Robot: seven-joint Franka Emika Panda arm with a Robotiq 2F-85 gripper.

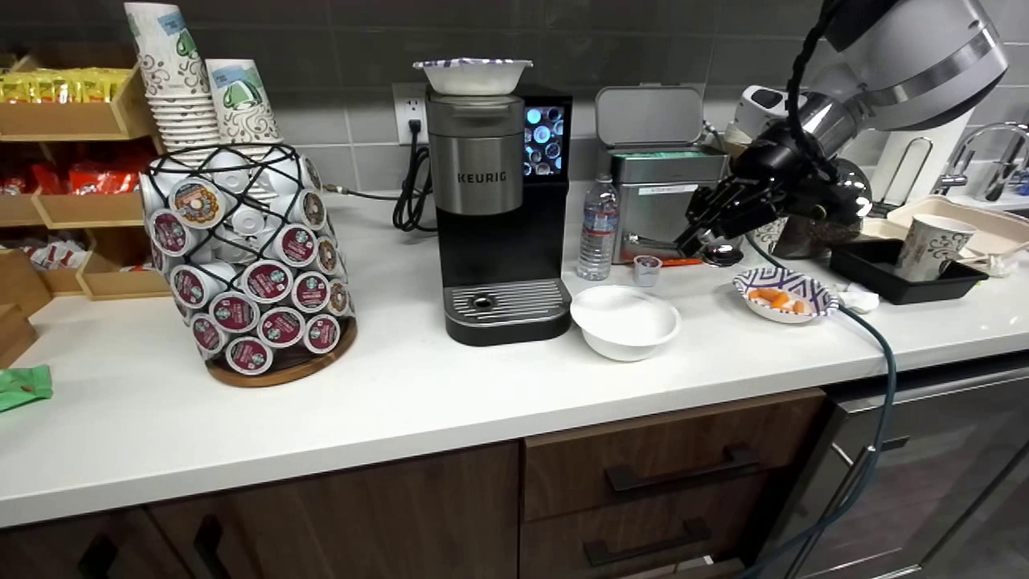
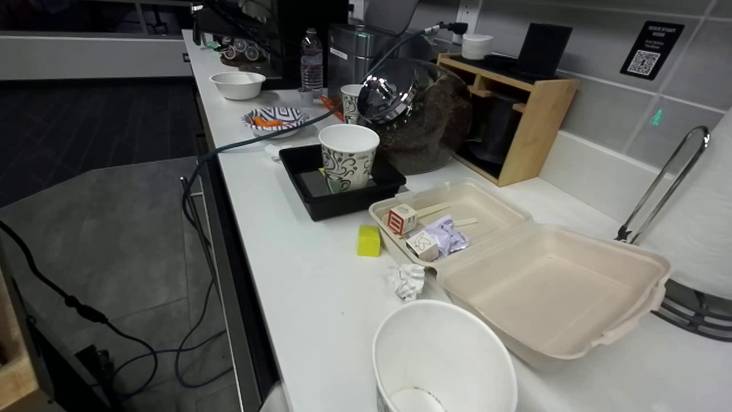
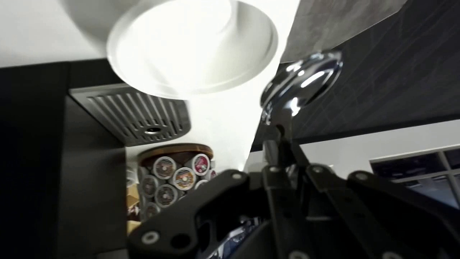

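A shiny metal spoon (image 3: 302, 82) is clasped in my gripper, its bowl end reaching out past the fingertips. In exterior view 1 the gripper (image 1: 692, 241) hangs above the counter in front of the steel bin, and the spoon (image 1: 652, 243) points left from it. The empty white bowl (image 1: 625, 323) sits on the counter, lower and to the left of the spoon. A patterned paper bowl (image 1: 817, 293) with orange pieces (image 1: 774, 298) stands to the right, under the arm. The wrist view has the white bowl (image 3: 254, 51) left of the spoon.
The Keurig machine (image 1: 473, 174) stands directly left of the white bowl. Behind are a water bottle (image 1: 599, 227), a small clear cup (image 1: 647, 271) and the steel bin (image 1: 667, 207). A blue-green hose (image 1: 883, 352) crosses the counter edge. Counter space in front is clear.
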